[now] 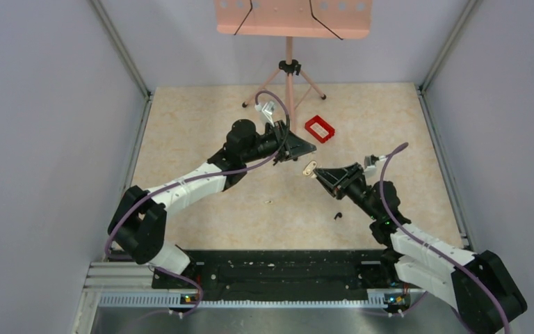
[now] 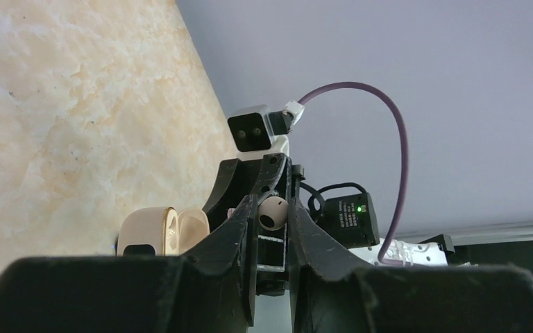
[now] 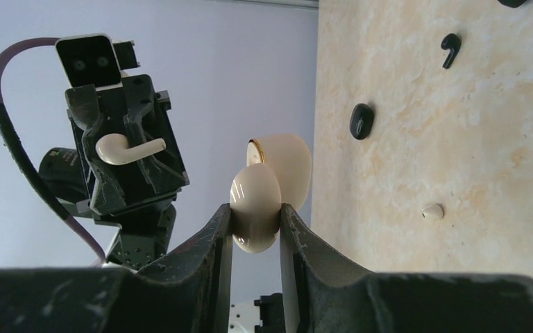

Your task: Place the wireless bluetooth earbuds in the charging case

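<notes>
My left gripper [image 1: 313, 148] is shut on a white earbud [image 2: 273, 213], whose rounded head shows between the fingertips in the left wrist view. From the right wrist view, that earbud's curved stem [image 3: 135, 150] stretches toward the case. The right gripper is shut on the white charging case [image 3: 255, 208]. Its lid [image 3: 288, 163] stands open and a gold rim edges it. From above, the case [image 1: 310, 168] is in the air just in front of the left fingertips, apart from them. Whether an earbud sits in its slots cannot be told.
On the table lie a black earbud [image 3: 451, 48], a black oval piece [image 3: 362, 121] and a white piece resembling an earbud [image 3: 432, 211]. Behind the grippers are a red tray [image 1: 320, 129] and the pink stand's legs [image 1: 290, 97]. The table's left side is clear.
</notes>
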